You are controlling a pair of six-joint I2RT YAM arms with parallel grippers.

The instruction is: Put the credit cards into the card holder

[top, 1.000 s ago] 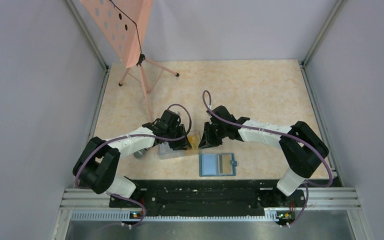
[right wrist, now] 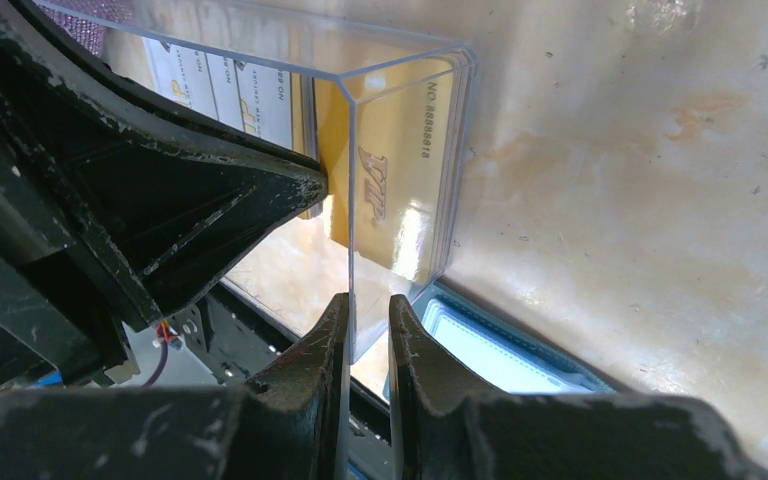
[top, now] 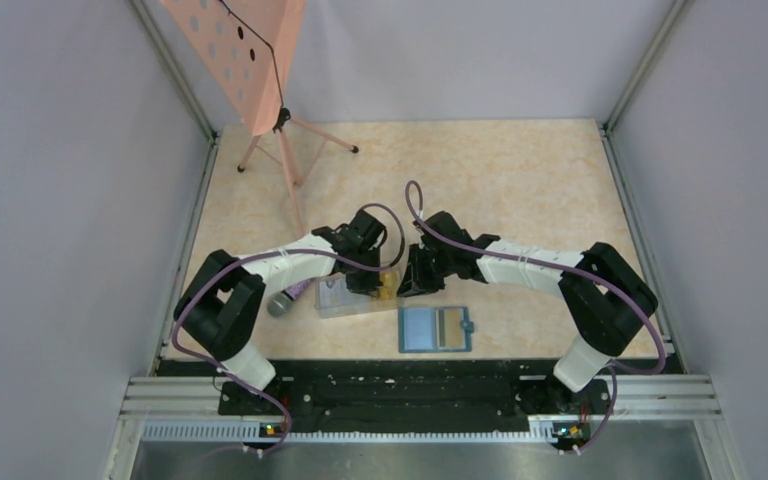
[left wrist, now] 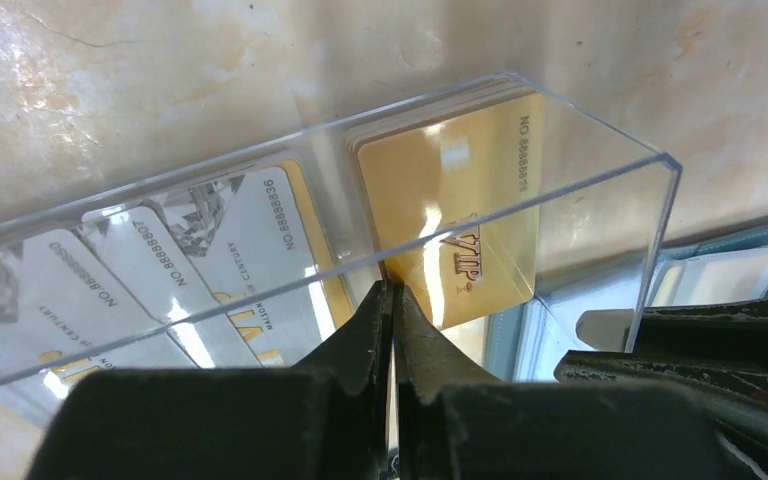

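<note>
A clear open box (top: 350,310) holds silver-white cards (left wrist: 260,250) on one side and a stack of gold cards (left wrist: 505,225) at its right end. The blue card holder (top: 418,330) lies open on the table in front. Inside the box, at the gold stack's left edge, is my left gripper; its fingertips are very close together, and whether a card is between them is hidden. My right gripper is shut on the upright corner of the clear box, its fingers (right wrist: 330,345) on either side of the wall.
A purple-and-grey cylinder (top: 280,303) lies left of the box. Behind it stands a pink tripod (top: 290,170) with a large board leaning over. The table's back and right areas are otherwise clear.
The left arm has shifted right and slightly back, carrying its gripper closer to the gold cards. The right arm, box and card holder have stayed put.
</note>
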